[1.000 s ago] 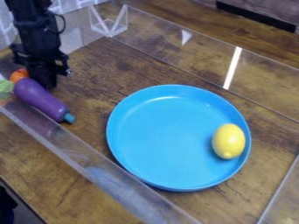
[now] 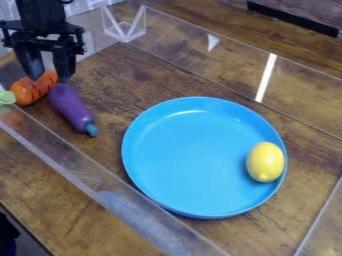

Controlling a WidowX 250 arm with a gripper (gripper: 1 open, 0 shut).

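My gripper point(image 2: 43, 60) hangs at the top left, dark, its two fingers pointing down just above an orange carrot point(image 2: 32, 88) and the top end of a purple eggplant point(image 2: 71, 108); whether it touches either, I cannot tell. The eggplant lies at a slant with its green tip toward the lower right, beside the carrot, whose pale green top is at the left edge. Nothing clearly shows held between the fingers.
A blue plate point(image 2: 187, 160) fills the centre right, with a yellow egg-like object point(image 2: 265, 161) on its right part. Clear bin walls run along the edges. The wooden surface above the plate is clear.
The eggplant has moved right from over the carrot, uncovering it. My gripper has shifted a little and its fingers look higher.
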